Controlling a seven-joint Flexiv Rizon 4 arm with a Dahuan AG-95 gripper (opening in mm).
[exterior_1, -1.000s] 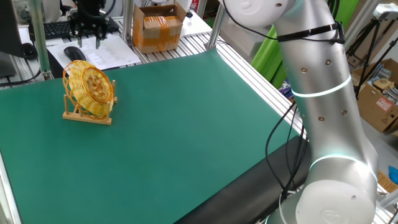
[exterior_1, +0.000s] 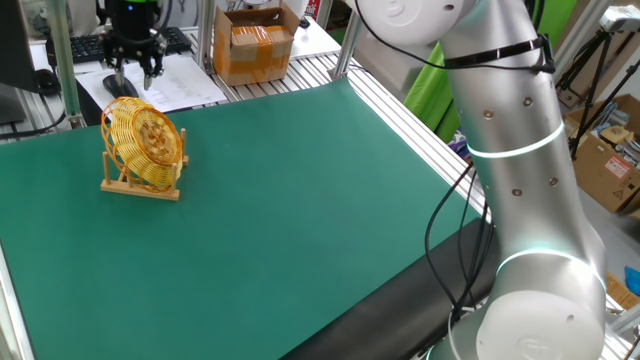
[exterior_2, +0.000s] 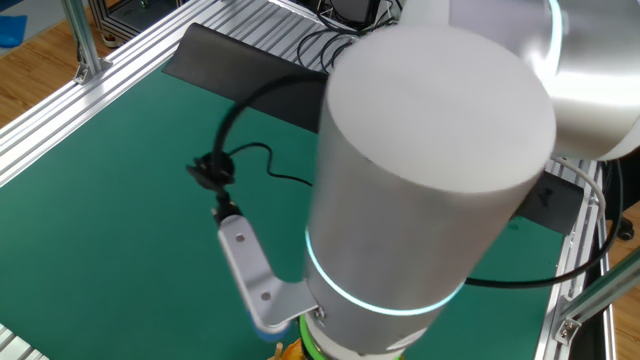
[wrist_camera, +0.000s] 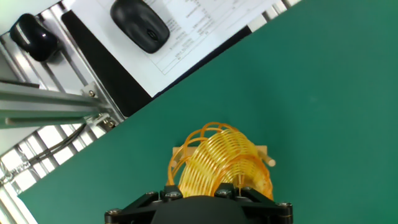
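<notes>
A yellow woven basket (exterior_1: 147, 143) leans tilted on its side in a small wooden stand (exterior_1: 140, 188) at the far left of the green table. In the wrist view the basket (wrist_camera: 217, 165) lies just beyond the gripper, its lower part hidden behind the gripper body. My gripper (exterior_1: 134, 79) hangs above the basket, its two dark fingertips apart with nothing visible between them. From the second exterior view, the arm hides the gripper; only a sliver of yellow shows at the bottom edge.
A cardboard box (exterior_1: 254, 46), a paper sheet (exterior_1: 170, 82) and a black mouse (wrist_camera: 140, 25) lie beyond the table's far edge. A metal post (exterior_1: 64, 60) rises by the left corner. The green table is clear in the middle and right.
My gripper has shifted slightly left and downward in the first exterior view, its fingers still apart. The basket and stand have not moved.
</notes>
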